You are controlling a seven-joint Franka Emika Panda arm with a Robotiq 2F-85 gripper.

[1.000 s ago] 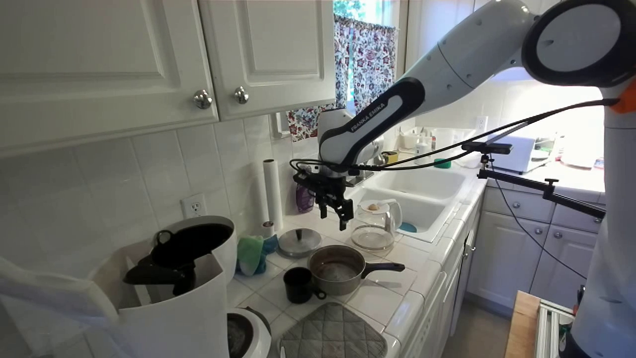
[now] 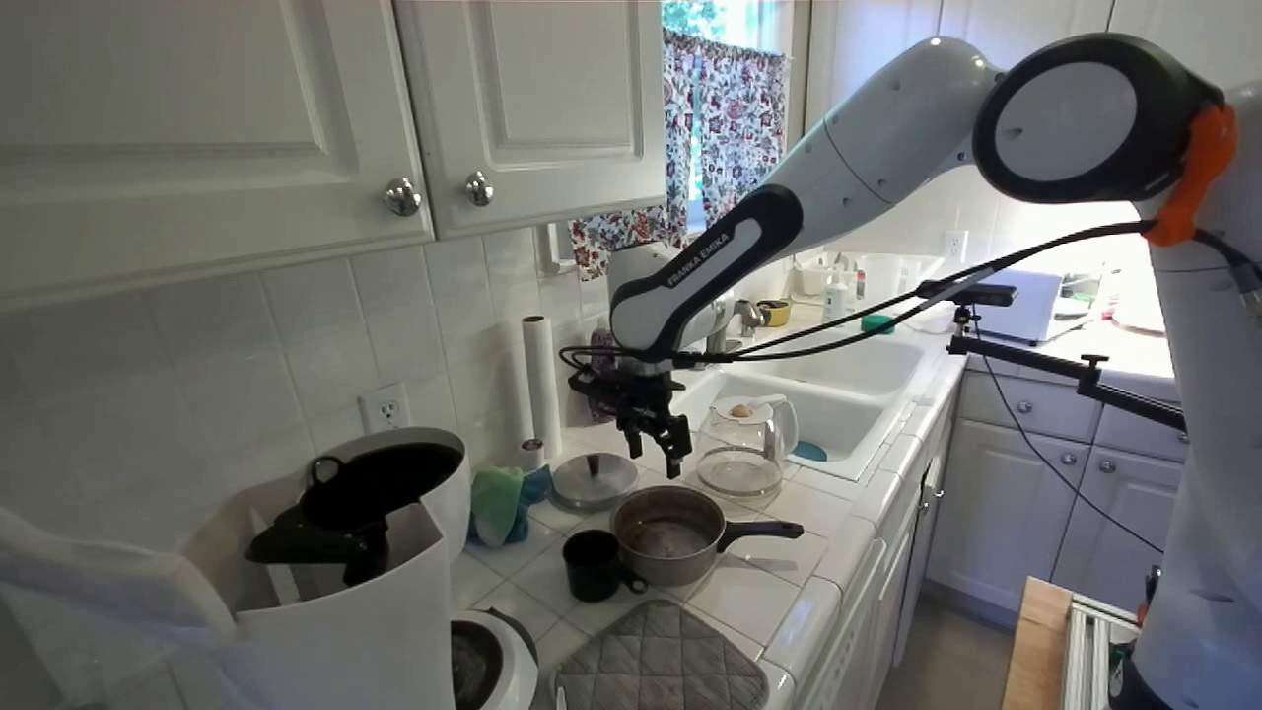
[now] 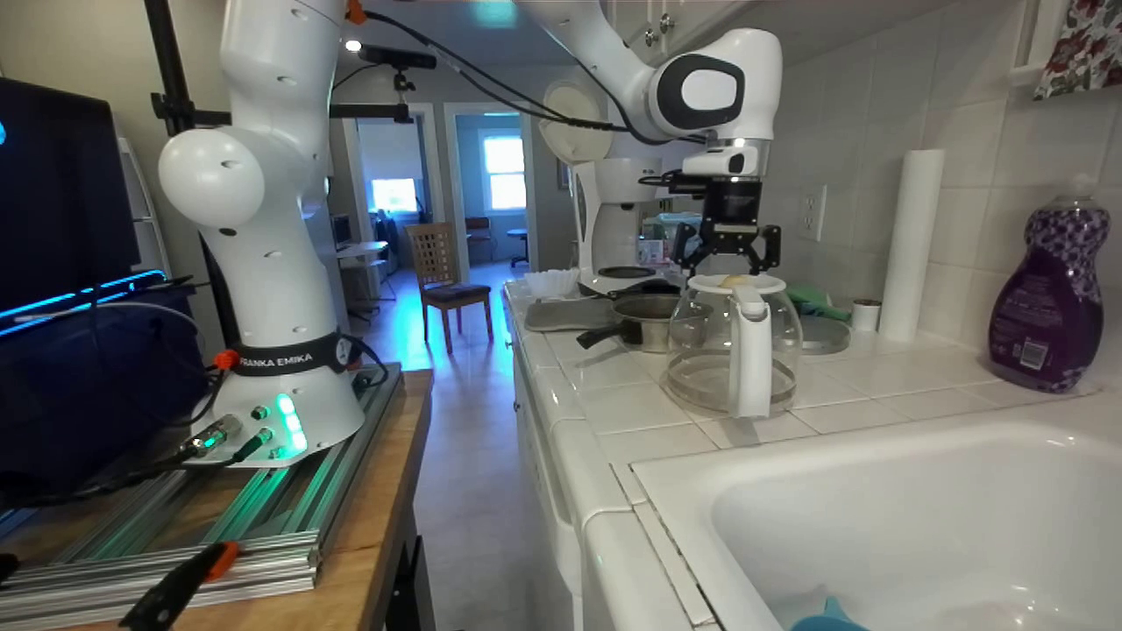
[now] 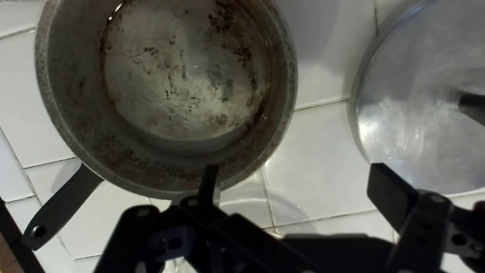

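Observation:
My gripper hangs above the tiled counter, its fingers wide apart and nothing between them. Below it in the wrist view lies the worn metal saucepan [image 4: 182,77], uncovered, with brown stains inside and a dark handle. One finger [image 4: 209,184] overlaps the pan's near rim in that view; the other finger [image 4: 391,191] appears beside a round metal lid [image 4: 409,118] with a black knob. The lid [image 2: 594,479] rests flat on the counter, apart from the saucepan [image 2: 668,538]. A glass coffee carafe [image 3: 726,352] with a white handle partly hides the pan in exterior view 2.
A black cup [image 2: 592,566] stands close to the pan, with a grey quilted mat [image 2: 663,663] in front. The open coffee maker [image 2: 355,639], a paper roll [image 3: 912,247], a purple soap bottle [image 3: 1052,289] and the sink [image 3: 894,505] surround the work area.
My gripper has come lower and slightly left in exterior view 1, staying open. The pan, lid, cup and carafe have not moved.

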